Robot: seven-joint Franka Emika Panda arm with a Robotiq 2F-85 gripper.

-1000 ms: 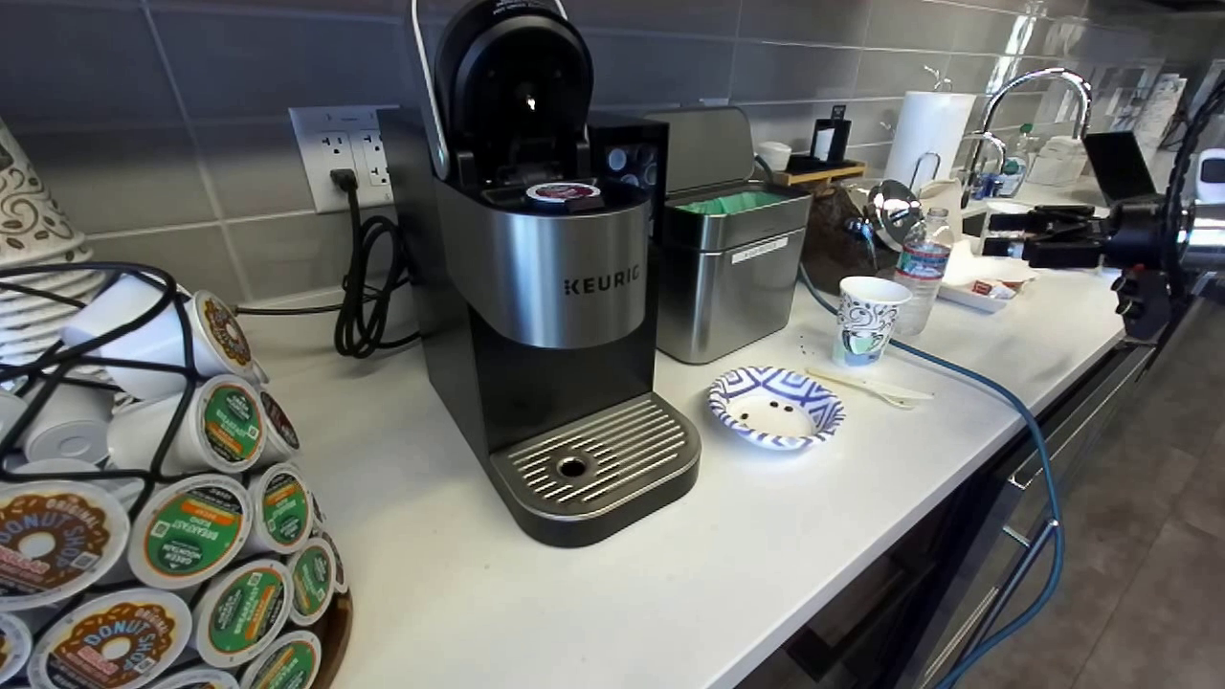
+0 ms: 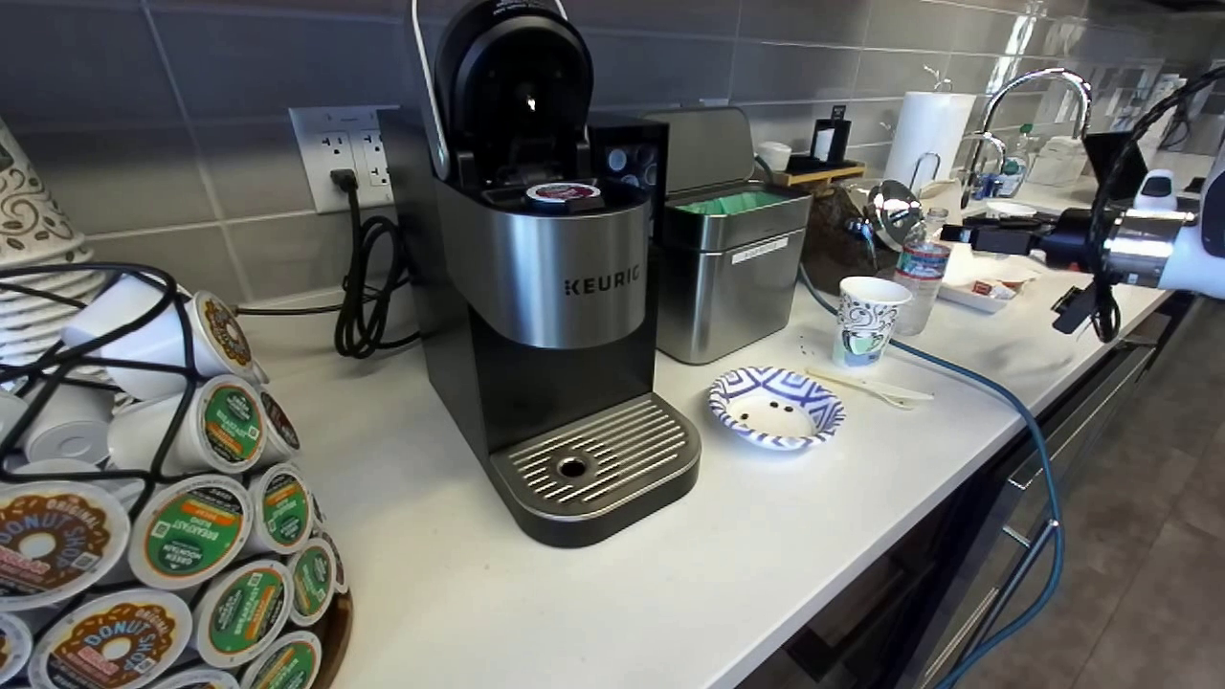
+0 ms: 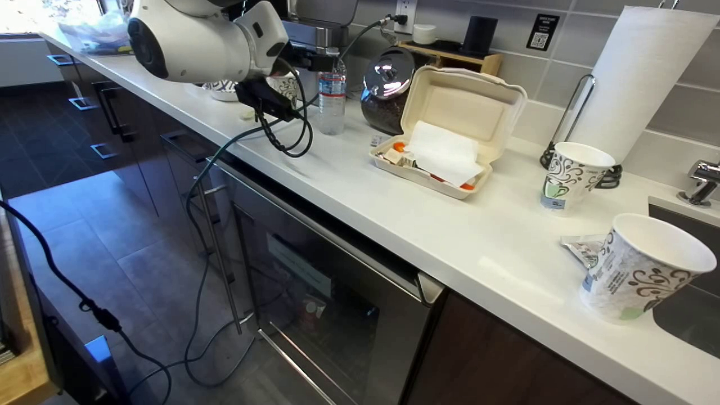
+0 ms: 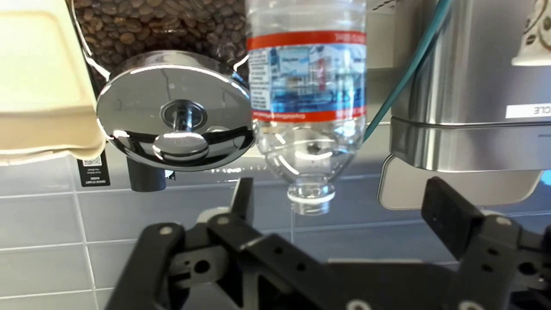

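Note:
A clear plastic bottle [image 4: 308, 77] with a red and blue label shows upside down in the wrist view, its capless neck between the line of my two fingers. The gripper is open, and neither finger visibly touches the bottle. In the first exterior view, the bottle [image 2: 922, 276] stands upright on the counter, with my gripper [image 2: 959, 233] beside its upper part. From the other side, the gripper [image 3: 327, 62] appears level with the top of the bottle [image 3: 332, 98].
A paper cup [image 2: 869, 320] stands close to the bottle, near a patterned bowl [image 2: 776, 408] and the coffee machine [image 2: 540, 276]. A jar of coffee beans [image 3: 386, 91] and an open food box [image 3: 449, 138] sit on the bottle's other side. A blue cable [image 2: 976, 390] crosses the counter.
My arm has come forward toward the bottle, moving left in the first exterior view, and the gripper has turned somewhat. The bottle appears unmoved.

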